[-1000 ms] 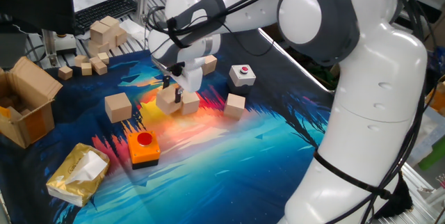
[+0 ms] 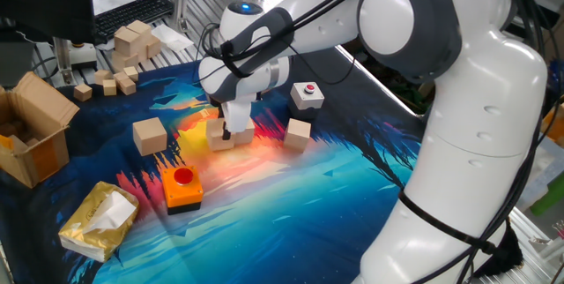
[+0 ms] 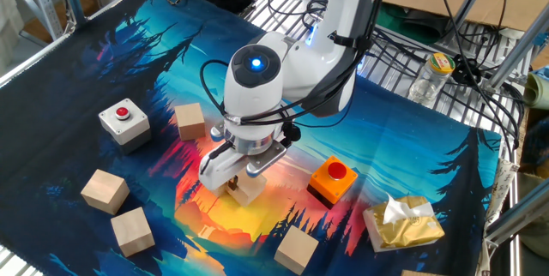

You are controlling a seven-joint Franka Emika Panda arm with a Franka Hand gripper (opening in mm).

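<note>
My gripper [image 2: 231, 130] is low over the middle of the mat, at a pair of wooden blocks. In exterior view 1 one dark fingertip stands in front of the left block [image 2: 217, 138], and the right block [image 2: 245, 132] sits close against that one. Exterior view 2 has the gripper [image 3: 230, 183] beside a light wooden block [image 3: 249, 189], with the white hand covering much of the area. The far finger is hidden, so whether the fingers are closed on a block does not show.
Around the gripper lie single blocks [image 3: 190, 122]. A grey box with a red button [image 2: 307, 96], an orange button box [image 2: 182, 190], a tissue pack [image 2: 99, 222] and a cardboard box [image 2: 40, 134] stand further out. The mat's front right is clear.
The hand has moved right and turned in exterior view 1. The left block, tilted earlier, has shifted slightly right and now stands straighter against its neighbour. A block behind is now covered by the arm.
</note>
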